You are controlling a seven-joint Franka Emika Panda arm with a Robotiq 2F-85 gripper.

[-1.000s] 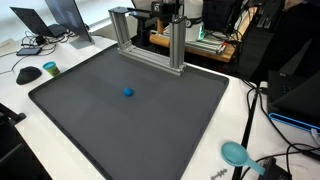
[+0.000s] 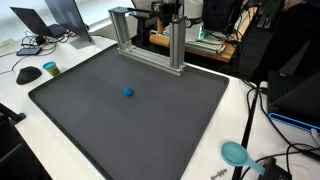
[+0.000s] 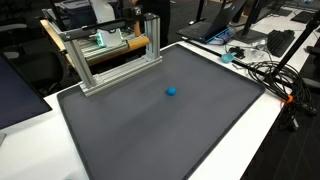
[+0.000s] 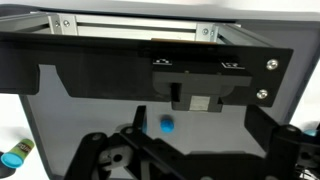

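Note:
A small blue object (image 2: 128, 92) lies alone on the grey mat (image 2: 110, 125), away from its edges. In exterior view 2 the same blue object (image 3: 171, 91) sits in the far part of the mat. From the wrist, the blue object (image 4: 167, 124) shows below a dark crossbar, in the gap between the dark fingers. My gripper stands open with nothing held, its fingers wide apart. Neither exterior view shows the gripper clearly.
A metal frame (image 2: 150, 58) with a dark crossbar (image 4: 110, 65) stands at the mat's edge. A green-blue cup (image 2: 51, 68) is on the white table at left, and a teal round item (image 2: 236, 154) lies at front right. Most of the mat is bare.

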